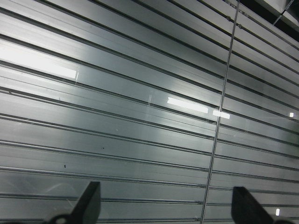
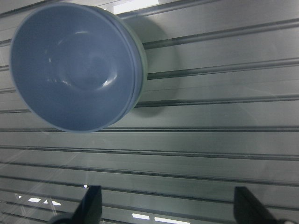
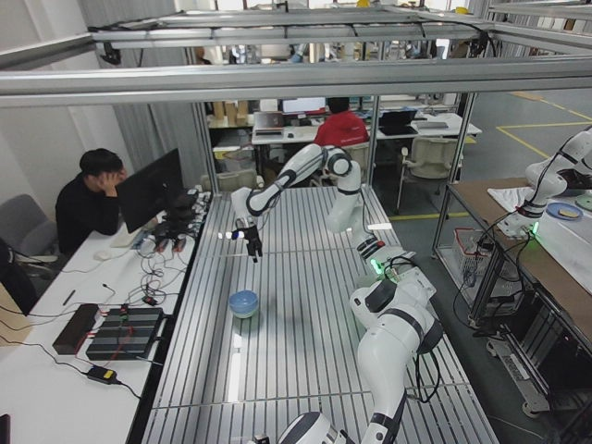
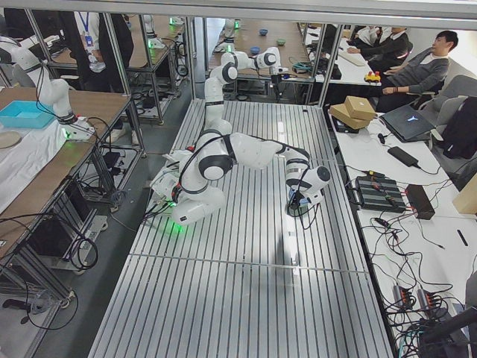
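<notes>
A blue bowl (image 3: 243, 301) rests on the slatted metal table (image 3: 287, 361), nested on a paler one; its inside (image 2: 74, 65) fills the upper left of the right wrist view. My right gripper (image 3: 252, 250) hangs above and beside the bowl, open and empty. My left gripper is open over bare slats, its fingers wide apart at the bottom of the left wrist view; in the camera right view it is small, at the far end.
A desk (image 3: 55, 407) with monitor, cables and power units runs along one side, with a seated person. A neighbouring robot table (image 3: 564, 277) stands opposite. Metal frame beams surround the table. Most of the slatted surface is clear.
</notes>
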